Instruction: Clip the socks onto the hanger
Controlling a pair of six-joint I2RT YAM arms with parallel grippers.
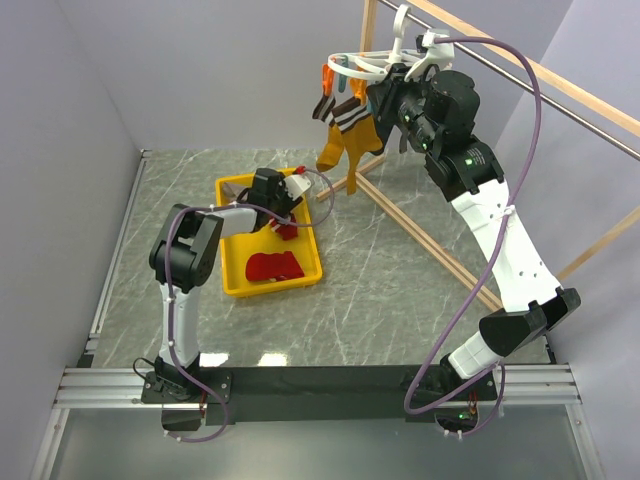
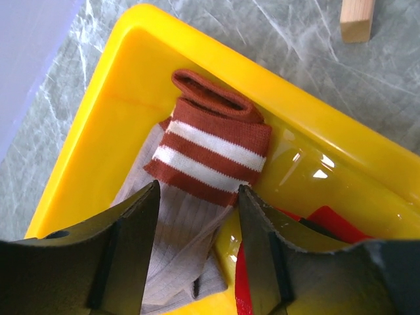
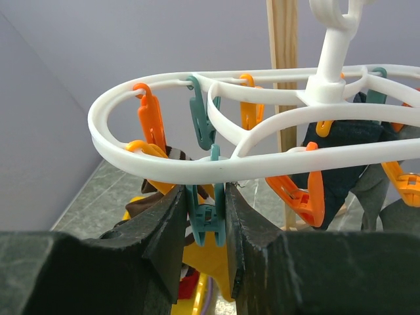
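Inside the yellow bin, a brown-and-grey sock (image 2: 203,147) with white stripes lies in a corner in the left wrist view. Just above it my left gripper stands open, its fingers apart and nothing between them. A red sock (image 1: 274,266) rests toward the bin's near end. The white hanger (image 3: 197,172) carries several coloured clips. In the right wrist view my right gripper is shut on a teal clip (image 3: 207,213) that hangs from the rim and holds no visible sock. Mustard striped socks (image 1: 352,130) dangle from orange clips (image 3: 152,118) at the hanger's left.
The yellow bin (image 1: 230,272) has raised walls close to the left gripper. Wooden bars (image 1: 430,245) cross the floor right of it. The hanger hangs from a metal rail (image 1: 520,80). Marble floor (image 1: 370,310) in front is clear. Purple hoses loop along both arms.
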